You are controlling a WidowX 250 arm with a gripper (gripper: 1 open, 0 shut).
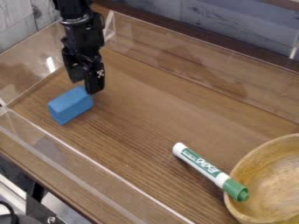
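Note:
My gripper [82,73] is at the upper left on a black arm, pointing down with open fingers just behind a blue block [70,108], which lies on the wooden table [152,149]. A white and green tube [211,171] lies at the lower right. Whether the fingertips touch the block is unclear.
A yellow bowl [267,182] stands at the bottom right corner. The middle of the table is bare, and a pale rim runs along the left and back.

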